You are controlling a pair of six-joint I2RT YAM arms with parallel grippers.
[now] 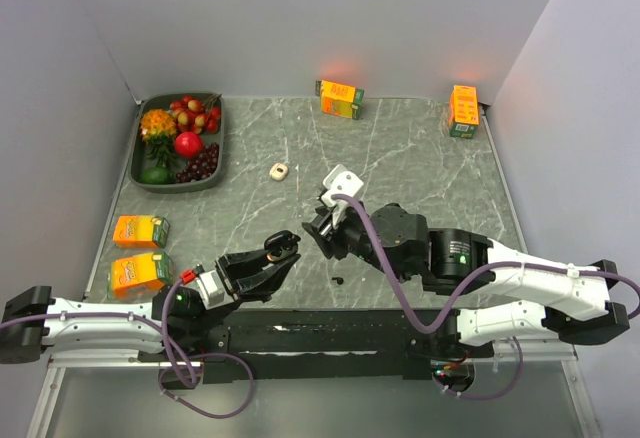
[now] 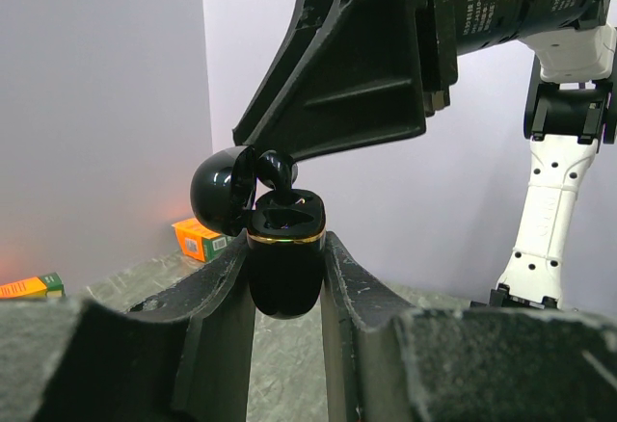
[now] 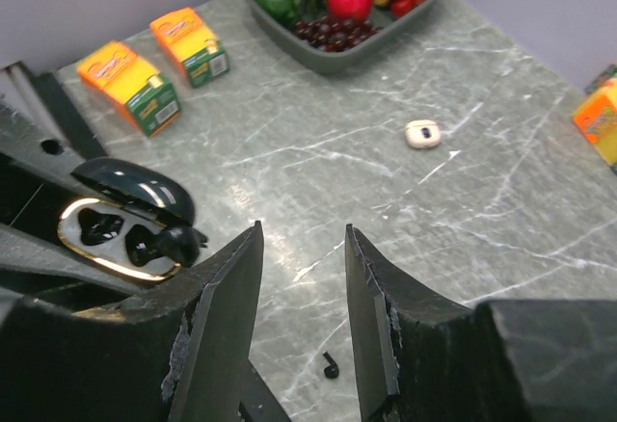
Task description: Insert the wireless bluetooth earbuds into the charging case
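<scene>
My left gripper is shut on the black charging case (image 2: 285, 277), held upright with its lid open. In the right wrist view the case's gold-rimmed cavities (image 3: 118, 239) show, with a dark rounded piece at the right one, likely an earbud (image 3: 176, 245). My right gripper is part open beside the case, nothing seen between its fingertips. A small black earbud (image 3: 331, 370) lies on the marble table below it. A small cream item (image 1: 279, 171) lies further back.
A fruit tray (image 1: 222, 123) is at back left. Orange boxes (image 1: 142, 231) stand at left, back and back right. The table's middle is clear.
</scene>
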